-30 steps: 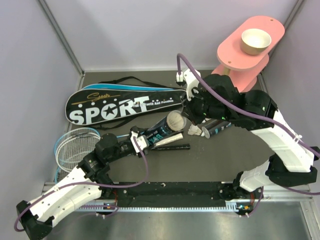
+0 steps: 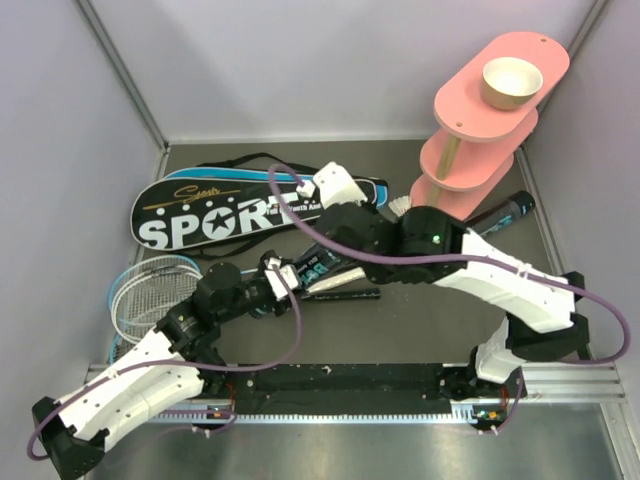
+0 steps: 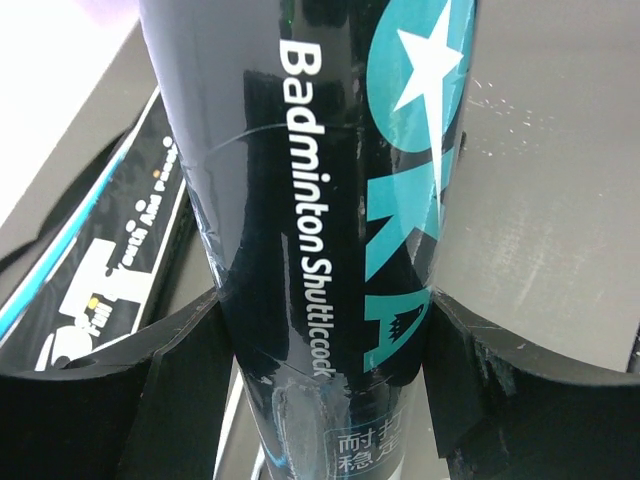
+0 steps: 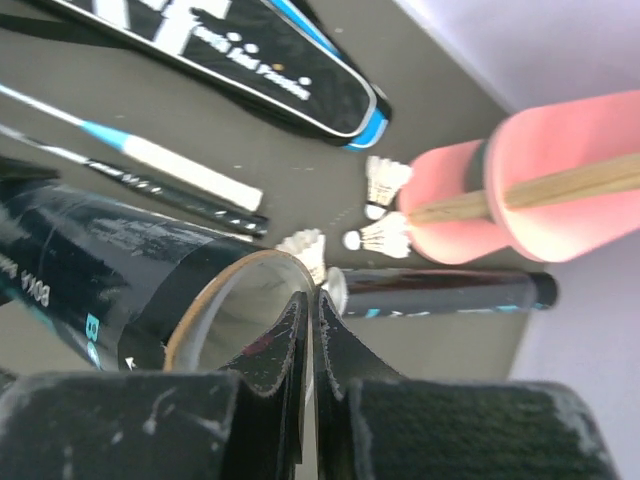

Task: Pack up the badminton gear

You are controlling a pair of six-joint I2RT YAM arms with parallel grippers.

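Note:
My left gripper is shut around a dark shuttlecock tube [image 3: 330, 180] with teal lettering, held tilted above the floor. In the right wrist view that tube's round mouth [image 4: 205, 300] faces my right gripper, which is shut with nothing showing between its fingers. Its fingertips overlap the rim in that view; I cannot tell whether they touch it. A second dark tube [image 4: 435, 292] lies on the floor. Three white shuttlecocks [image 4: 386, 183] lie near it. Behind is the black and blue SPORT bag [image 2: 225, 213], lying flat. Racket heads [image 2: 150, 298] rest at left.
Two racket handles, one white [image 2: 338, 283] and one black [image 2: 345, 295], lie under the held tube. A pink tiered shelf [image 2: 460, 178] with a cream bowl [image 2: 511, 80] stands at back right. Floor is clear at front centre.
My right arm has swung left in the top view, now covering the held tube's mouth and uncovering the far end of the floor tube. The left arm and its tube look nearly unmoved.

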